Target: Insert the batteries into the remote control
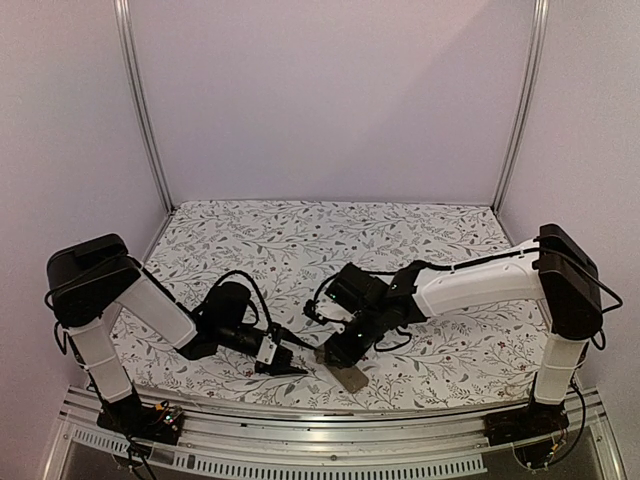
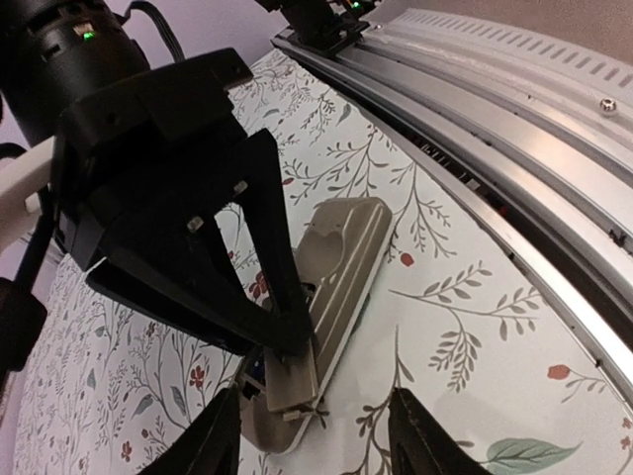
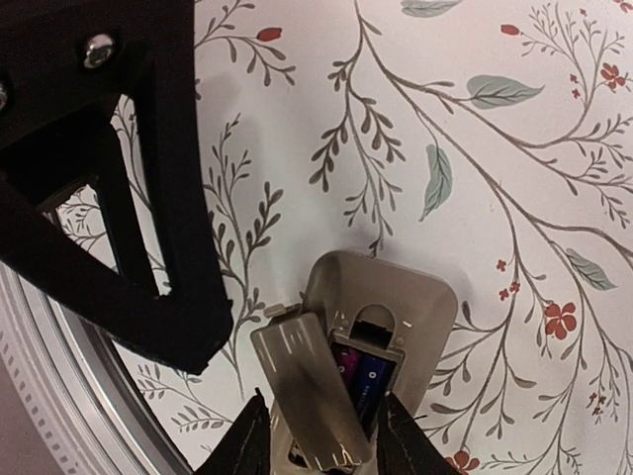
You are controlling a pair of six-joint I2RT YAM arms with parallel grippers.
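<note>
The grey-beige remote control lies on the table, its battery compartment facing up. Inside the compartment, a purple battery and a blue battery show, partly hidden. A flat cover lies askew over them, one end beyond the remote's side. My right gripper is part open, with the cover's lower end between its fingers and a gap at the left finger. Beyond the remote's end, my left gripper stands open, the cover's near end visible past its empty gap.
A metal rail runs along the table's front edge, close to the remote. The patterned table is clear behind both arms. The two grippers stand close together around the remote.
</note>
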